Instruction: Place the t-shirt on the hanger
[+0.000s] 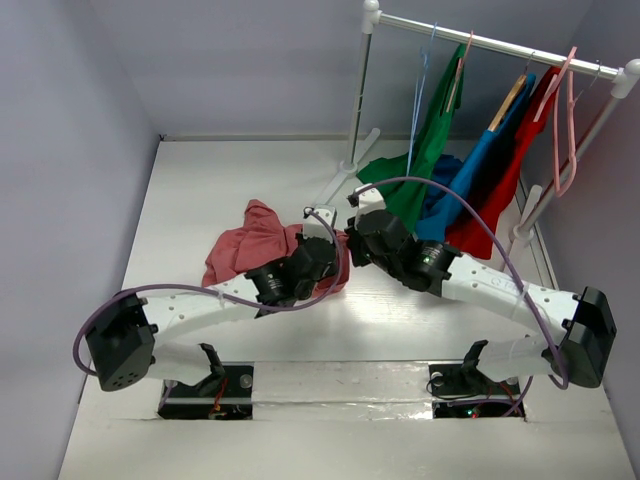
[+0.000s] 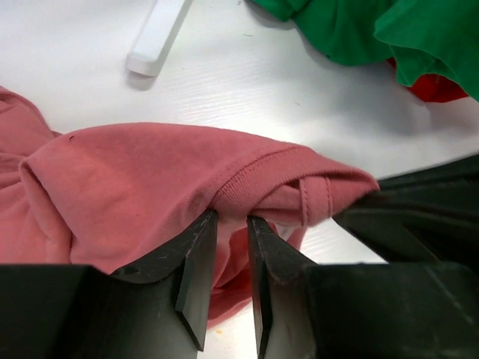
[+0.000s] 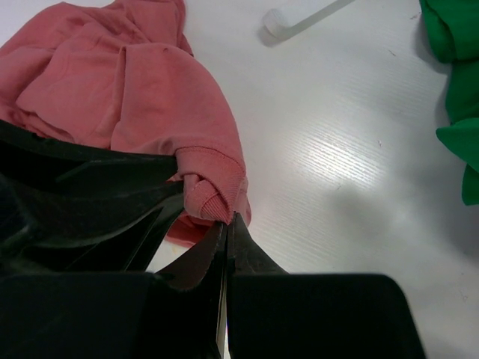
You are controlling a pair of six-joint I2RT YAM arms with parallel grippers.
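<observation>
The pinkish-red t-shirt [image 1: 240,246] lies crumpled on the white table, its ribbed neckline [image 2: 258,168] lifted between my two grippers. My right gripper is shut on the hem of that neckline, pinching the cloth at its fingertips. From the left comes my left gripper, part open, a narrow gap between its fingers; the neckline passes just at its tips, and I cannot tell how much cloth lies between them. On the rack, a blue hanger [image 1: 417,100] and a pink hanger [image 1: 565,130] hang without clothes.
A white clothes rack [image 1: 500,46] stands at the back right. Green [image 1: 432,130], blue [image 1: 490,150] and red [image 1: 515,170] garments hang from it near my right arm. The rack's foot [image 2: 157,37] rests on the table behind the shirt. Bare table lies at the far left.
</observation>
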